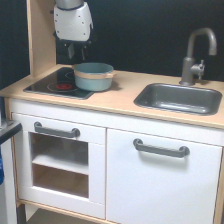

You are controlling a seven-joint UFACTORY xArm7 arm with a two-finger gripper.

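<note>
A blue-grey toy pot (95, 80) sits at the right edge of the black stovetop (52, 86), on the wooden counter. Just above and slightly left of it hangs my gripper (78, 50), pointing down from the white arm. Its dark fingers blend into the dark wall, so whether they are apart or together is unclear. Nothing visible hangs from them.
A dark grey sink (180, 98) with a tall faucet (192, 60) lies to the right. Bare counter (122, 88) separates pot and sink. A wooden upright (41, 40) stands behind the stove at left. The oven door (60, 165) and cabinet door (150, 180) are below.
</note>
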